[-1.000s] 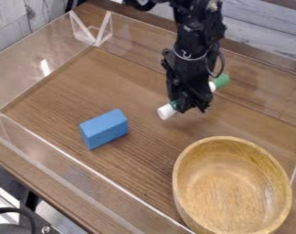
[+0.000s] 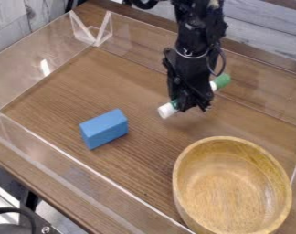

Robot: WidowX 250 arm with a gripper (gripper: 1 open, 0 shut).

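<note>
The black robot gripper (image 2: 187,91) hangs in the upper middle of the camera view, shut on a white and green object (image 2: 169,109) that pokes out below and left of its fingers. A green end (image 2: 220,82) shows to the right behind the gripper; whether it is the same object I cannot tell. The fingertips partly hide what is held.
A blue block (image 2: 104,129) lies on the wooden table (image 2: 65,82) at left. A large tan oval bowl (image 2: 230,192) fills the lower right. A white wire piece (image 2: 96,32) stands at the upper left. The table's middle is clear.
The gripper has shifted very slightly; the other things stay in place.
</note>
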